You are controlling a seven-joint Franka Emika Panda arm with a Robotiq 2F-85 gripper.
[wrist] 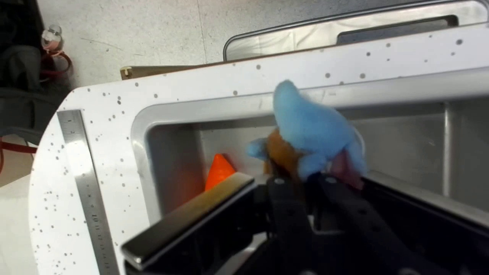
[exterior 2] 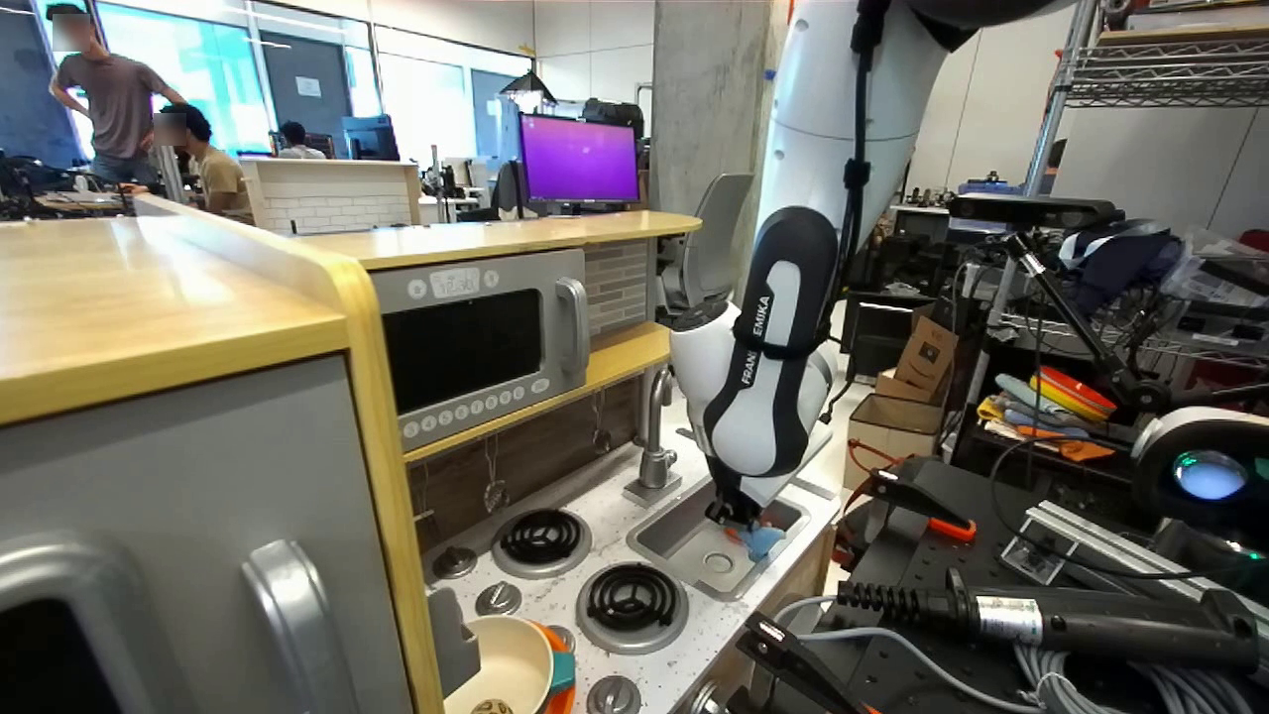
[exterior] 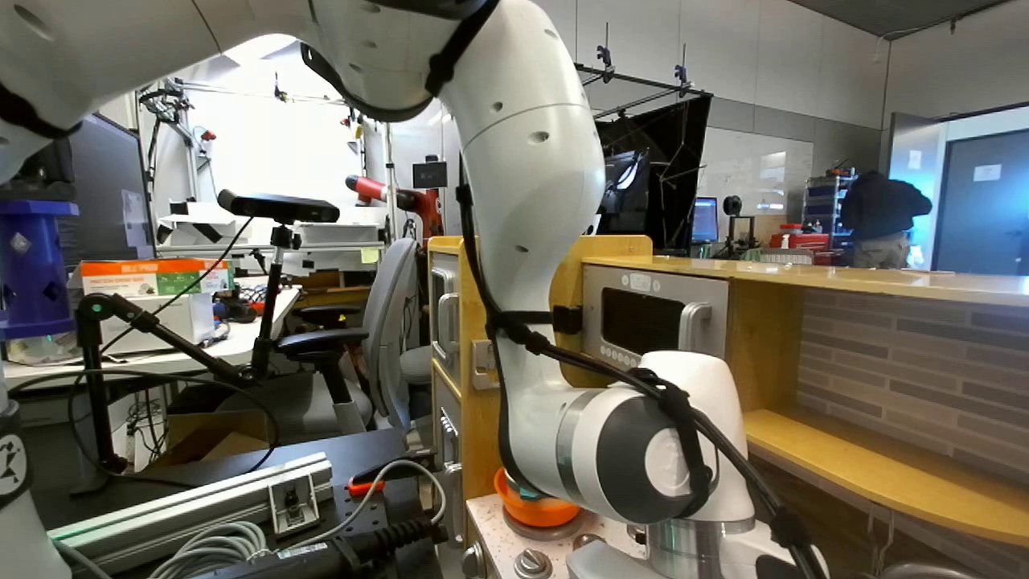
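A light-blue plush toy (wrist: 314, 128) with brown and pink parts is pinched between my gripper's fingertips. The gripper is shut on it, over the grey sink (wrist: 401, 133) in the wrist view. In exterior view 2 the plush (exterior 2: 758, 540) hangs below the gripper (exterior 2: 740, 524), over the right part of the sink basin. Also in the basin, to the left of my fingers in the wrist view, is an orange object (wrist: 219, 171), partly hidden by the gripper. The gripper is out of sight in exterior view 1.
Beside the sink rise the faucet (exterior 2: 655, 434) and two black burners (exterior 2: 632, 597). A cream pot (exterior 2: 509, 661) with a teal handle sits at the counter's near end, on something orange. A metal ruler (wrist: 89, 197) lies along the counter edge.
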